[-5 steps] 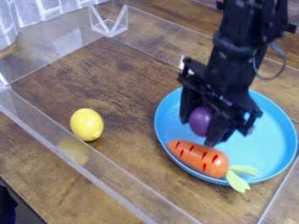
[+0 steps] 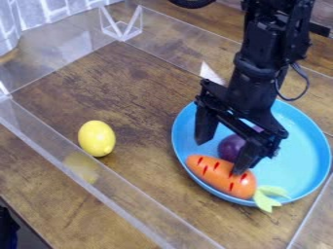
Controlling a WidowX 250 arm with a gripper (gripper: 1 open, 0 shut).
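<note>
My black gripper (image 2: 235, 124) hangs open over the blue plate (image 2: 297, 165) at the right of the camera view, fingers spread low around a purple object (image 2: 232, 148), which is partly hidden by them. An orange toy carrot (image 2: 219, 177) with pale green leaves lies on the front of the plate, just below the fingers. A yellow egg-shaped object (image 2: 96, 138) lies on the wooden surface left of the plate.
The wooden table (image 2: 92, 88) is mostly clear at the left. Clear side panels run along the left and front edges. A small white object sticks out behind the arm near the plate's back.
My gripper has come down and its fingers now reach lower around the purple object, which shows less than before. The carrot and yellow object have not visibly moved.
</note>
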